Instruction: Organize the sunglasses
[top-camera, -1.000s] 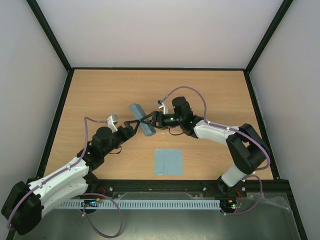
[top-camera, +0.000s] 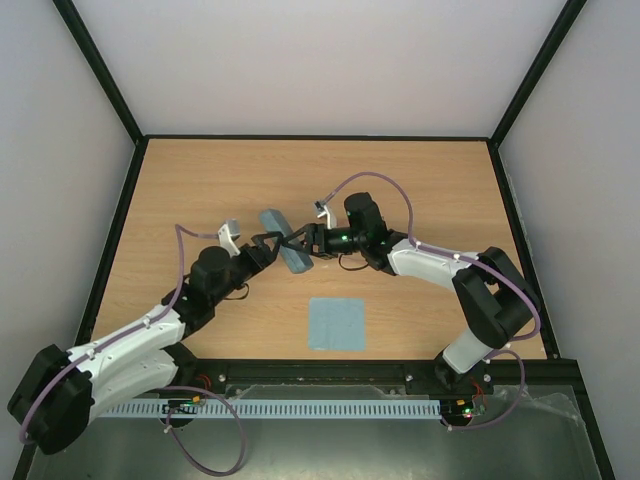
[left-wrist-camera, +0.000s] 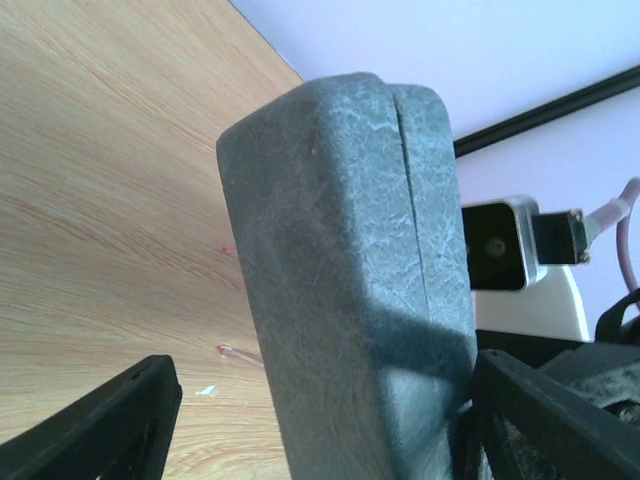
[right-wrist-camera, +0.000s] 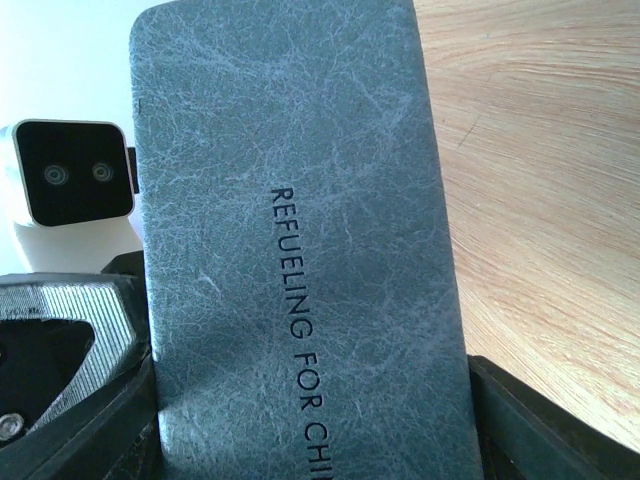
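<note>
A closed grey-blue sunglasses case (top-camera: 296, 261) is held above the middle of the table, tilted lengthwise. My right gripper (top-camera: 287, 241) is shut on it. In the right wrist view, the case (right-wrist-camera: 300, 200) shows its broad face with printed lettering, one finger on each side. From the left, my left gripper (top-camera: 275, 245) reaches the case with its fingers apart. The left wrist view has the case (left-wrist-camera: 330, 270) between its fingers, the left one clear of it and the right one at its seamed edge. No sunglasses are visible.
A light blue cloth (top-camera: 337, 324) lies flat near the table's front edge. The remaining wooden tabletop (top-camera: 430, 185) is bare. Both grippers and their wrist cameras are close together around the case, leaving little room between them.
My left gripper has shifted slightly right, and its fingers look wider apart at the case. The right arm and the case stay almost still.
</note>
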